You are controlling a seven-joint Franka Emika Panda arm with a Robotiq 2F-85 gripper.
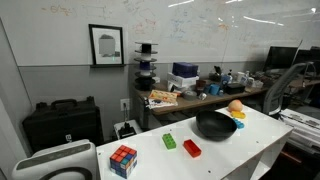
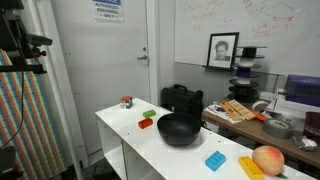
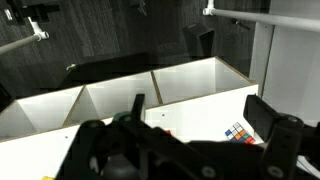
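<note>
A black bowl (image 1: 215,126) sits on the white table (image 1: 155,160). Beside it lie a red block (image 1: 192,148) and a green block (image 1: 169,141), with a Rubik's cube (image 1: 123,161) farther toward the toaster end. On the bowl's other side are a blue block (image 2: 215,160), a yellow block (image 2: 250,168) and a peach-coloured round fruit (image 2: 268,160). My gripper is open and empty, its dark fingers spread apart in the wrist view. In exterior view 2 the arm (image 2: 22,45) hangs at the left edge, high and clear of the table.
A white toaster-like appliance (image 1: 57,163) stands near the Rubik's cube. Behind the table are a black case (image 1: 63,122) and a cluttered wooden desk (image 2: 255,128). White open compartments (image 3: 110,97) run below the table's edge.
</note>
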